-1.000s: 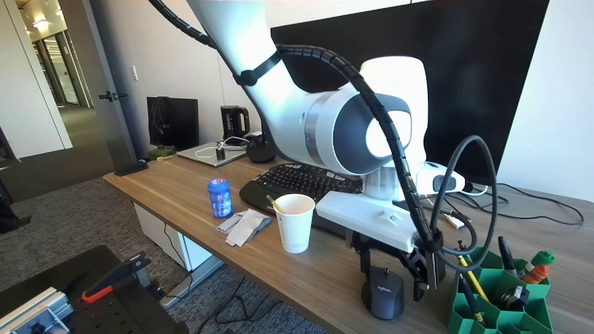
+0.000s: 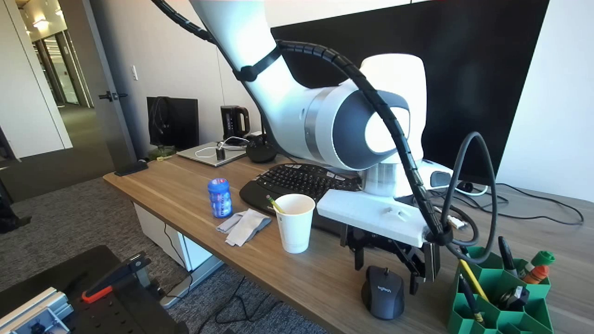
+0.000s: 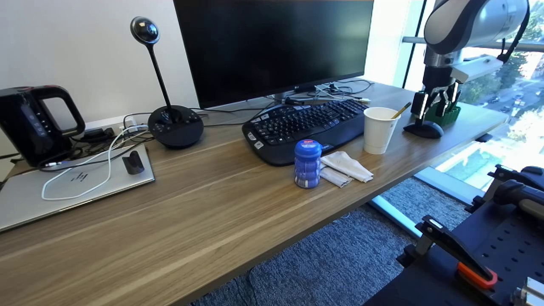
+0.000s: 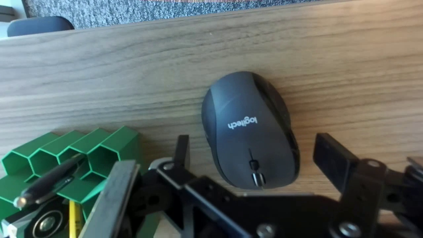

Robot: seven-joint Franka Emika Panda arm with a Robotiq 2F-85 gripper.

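Observation:
My gripper stands open above the desk, its two fingers spread wide with nothing gripped. Between and just beyond the fingertips in the wrist view lies a dark grey Logitech mouse (image 4: 248, 138), its wheel end toward the gripper's body. Each finger is apart from the mouse's sides in that view. From exterior view 1 the mouse (image 2: 385, 295) rests on the desk, below and in front of the gripper (image 2: 387, 272). In exterior view 2 the gripper (image 3: 436, 104) hangs over the mouse (image 3: 424, 129) at the desk's far right.
Close beside the mouse stands a green hexagonal organizer (image 2: 501, 320) with pens and markers. A white cup (image 2: 296, 231) holding a pencil, folded cloths (image 2: 245, 225), a blue canister (image 2: 220, 197) and a black keyboard (image 3: 306, 130) occupy the desk. Its front edge runs near the mouse.
My gripper has shifted slightly and risen a little; its near finger now sits farther left of and above the mouse in exterior view 1. The mouse has not moved.

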